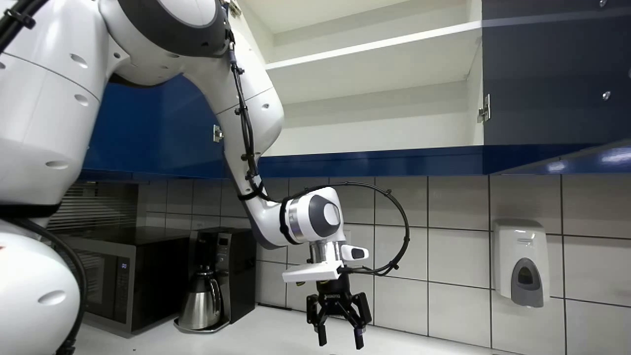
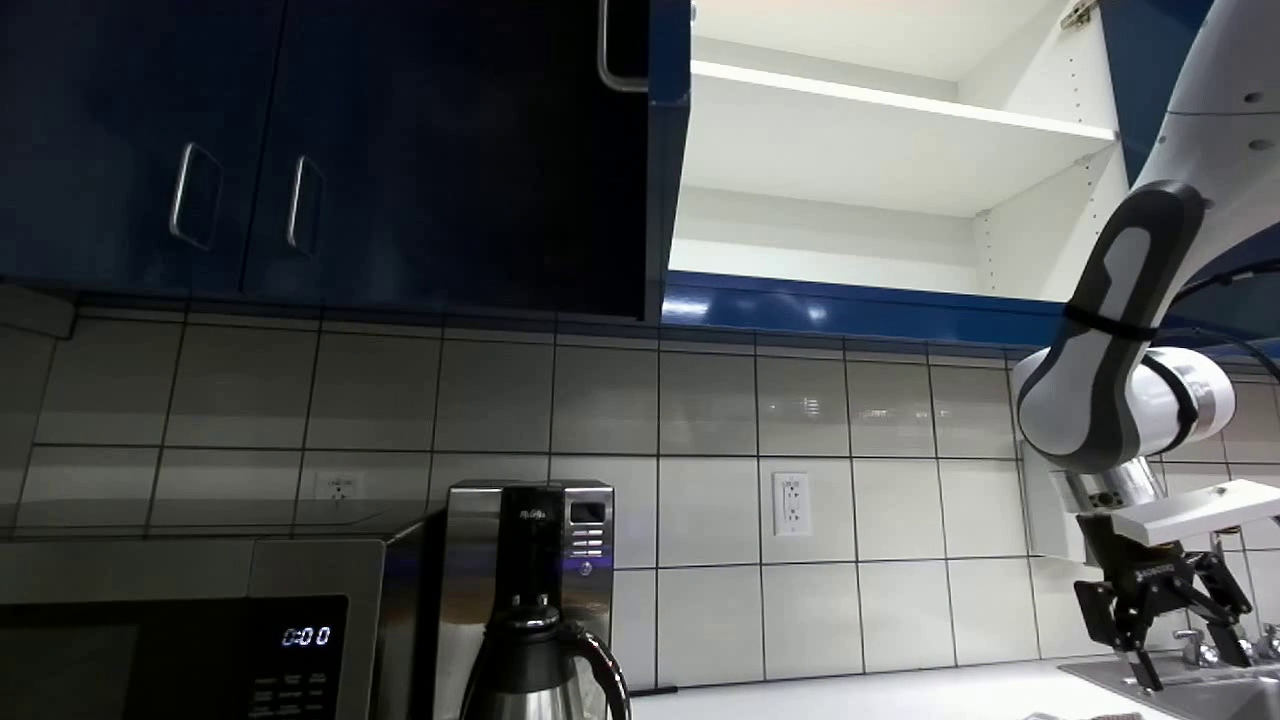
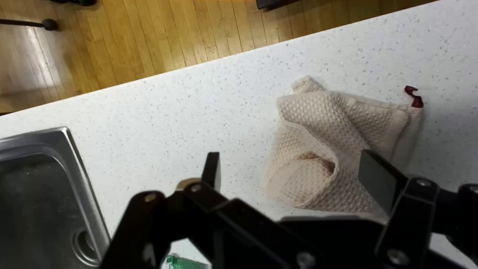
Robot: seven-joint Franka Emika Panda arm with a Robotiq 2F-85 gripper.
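A crumpled beige cloth (image 3: 331, 134) with a dark red tag lies on the white speckled counter (image 3: 179, 116) in the wrist view. My gripper is open above the counter, its fingers wide apart with nothing held between them. The right finger overlaps the cloth's lower right part in that view, while the left finger is over bare counter. In exterior view 1 the gripper (image 1: 340, 343) points downward, clear of the wall. Exterior view 2 shows the gripper (image 2: 1188, 678) at the right edge, in front of the sink; only a sliver of cloth appears at the bottom.
A steel sink (image 3: 76, 170) borders the counter at the left of the wrist view, near a green object (image 3: 186, 262). The coffee maker's carafe (image 1: 201, 301) and the microwave (image 1: 112, 278) stand on the counter. An empty open cabinet (image 1: 378, 118) hangs above; a soap dispenser (image 1: 521, 260) is wall-mounted.
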